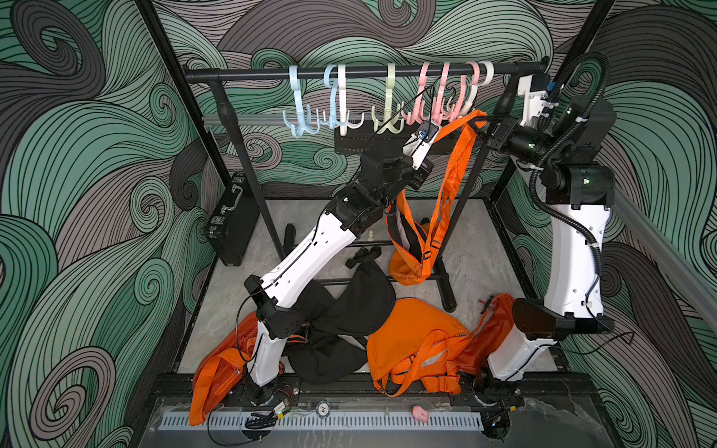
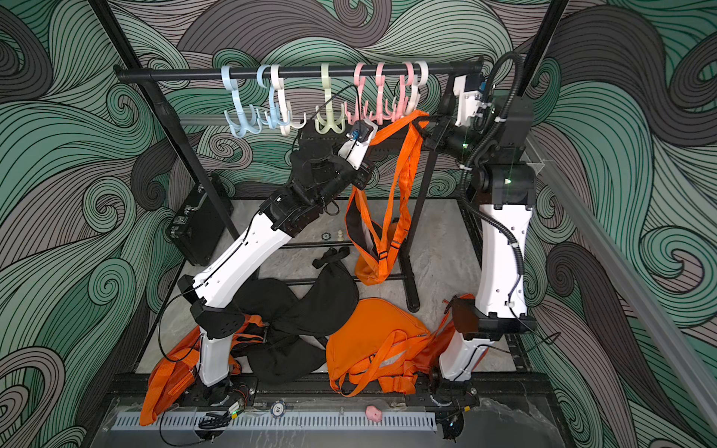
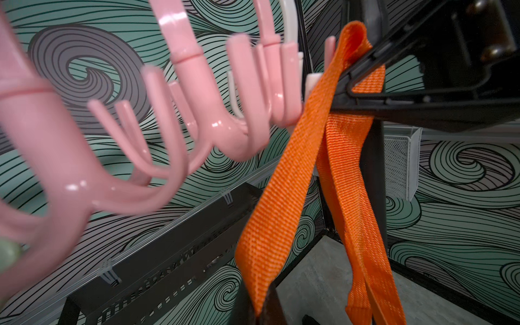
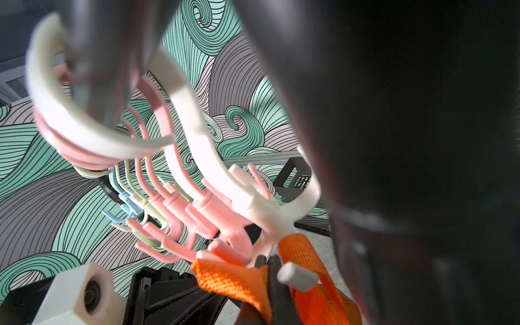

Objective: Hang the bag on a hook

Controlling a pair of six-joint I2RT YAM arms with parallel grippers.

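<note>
An orange bag [image 1: 407, 267] hangs in the air by its long strap [image 1: 455, 175], to the right of centre under the rail. My left gripper is shut on one stretch of strap, which narrows toward its fingers at the bottom of the left wrist view. High at the right, my right gripper is shut on the strap's upper bend. Close by are the pink hooks [image 3: 205, 108] and a white hook [image 4: 252, 208]. A white prong [image 4: 298, 276] overlaps the strap in the right wrist view; whether it passes inside the loop I cannot tell.
Blue hooks [image 1: 301, 119] and a green hook [image 1: 388, 112] hang farther left on the black rail [image 1: 261, 74]. Below lie another orange bag [image 1: 418, 339], black cloth items [image 1: 351, 306] and a red-orange bag [image 1: 224, 366]. A black case [image 1: 233, 216] stands at the left.
</note>
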